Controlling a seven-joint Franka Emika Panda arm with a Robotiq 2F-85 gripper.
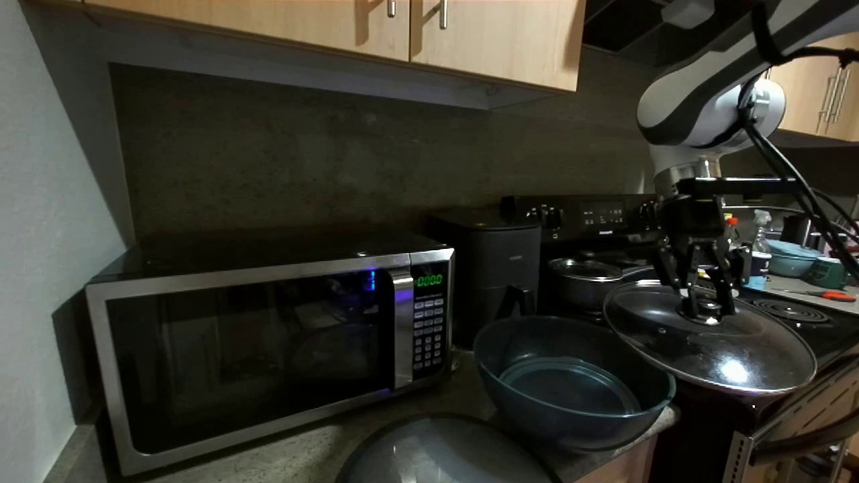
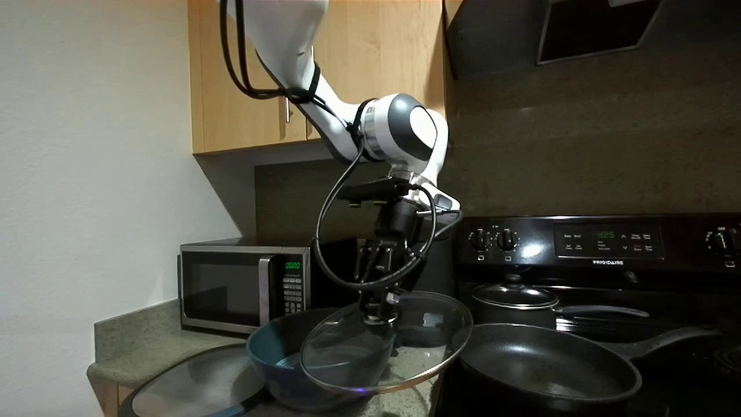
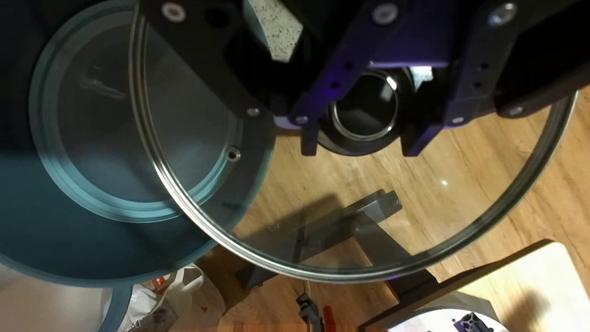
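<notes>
My gripper [image 1: 706,310] is shut on the knob of a round glass lid [image 1: 749,354] with a metal rim. The lid hangs tilted in the air between the deep blue-green bowl [image 1: 564,406] and the stove. In exterior view 2, the lid [image 2: 417,361] overlaps the bowl's right side and the left edge of a black frying pan [image 2: 549,361]. From the wrist, the dark knob [image 3: 365,108] shows between the two fingers, and the bowl [image 3: 110,243] appears to the left, partly seen through the glass.
A second, frosted lid [image 1: 451,451] lies on the counter in front of the bowl. A covered saucepan [image 2: 514,300] stands behind the frying pan on the stove. The microwave [image 1: 274,346] and a black appliance [image 1: 492,265] stand at the back of the counter.
</notes>
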